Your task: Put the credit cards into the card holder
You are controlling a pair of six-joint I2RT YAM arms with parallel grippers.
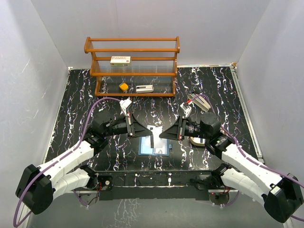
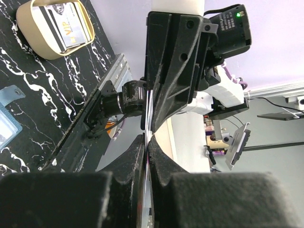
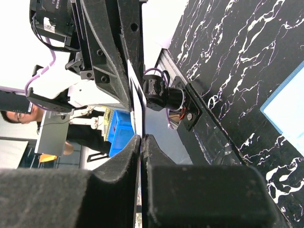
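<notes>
Two thin white cards (image 1: 157,132) with dark stripes are upheld between my two grippers, over the blue-edged clear card holder (image 1: 165,151) on the table. My left gripper is shut on one card, which shows nearly edge-on in the left wrist view. From the other side my right gripper is shut on a second card; the cards' pale edges run between the facing fingers. The two sets of fingertips almost meet. Part of the holder is hidden beneath the cards in the top view.
A beige container (image 2: 38,31) with several cards in it stands at the right of the table. Behind it lie pale strips (image 1: 200,101). A wooden rack (image 1: 131,73) with a box, a yellow item and a stapler fills the back.
</notes>
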